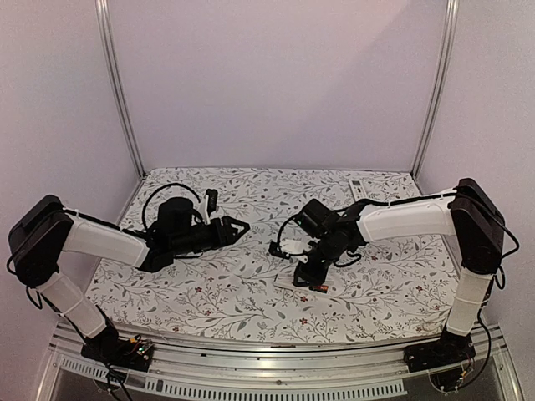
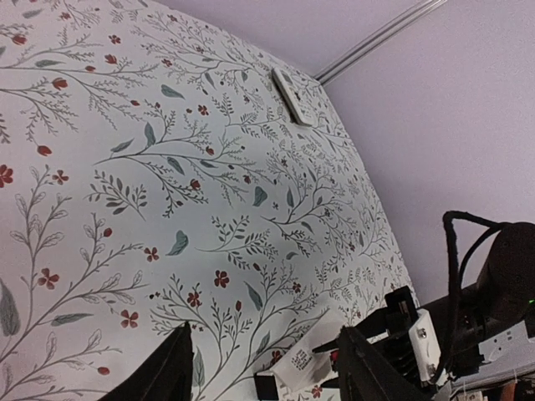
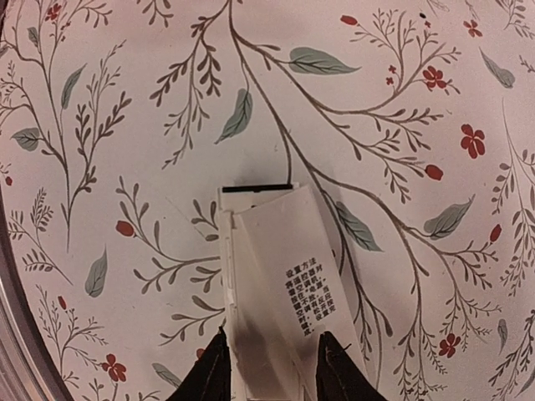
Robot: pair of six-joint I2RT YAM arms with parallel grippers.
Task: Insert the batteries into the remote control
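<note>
A white remote control (image 3: pixel 227 276) lies on the patterned cloth under my right gripper. On its back rests a pale cover (image 3: pixel 309 276) with printed lines of Chinese text, turned askew to the body. The right gripper's fingers stand apart over the remote; whether they touch the cover I cannot tell. A dark and red piece, perhaps a battery (image 1: pixel 319 288), shows at the remote's right end in the top view. My left gripper (image 1: pixel 244 227) is open and empty, away to the left. The battery bay is mostly hidden by the cover and fingers.
A second white, flat object (image 1: pixel 358 189) lies at the back right of the cloth (image 1: pixel 209 301). Walls close off the back and both sides. Free cloth surrounds the remote, including the front and the middle left.
</note>
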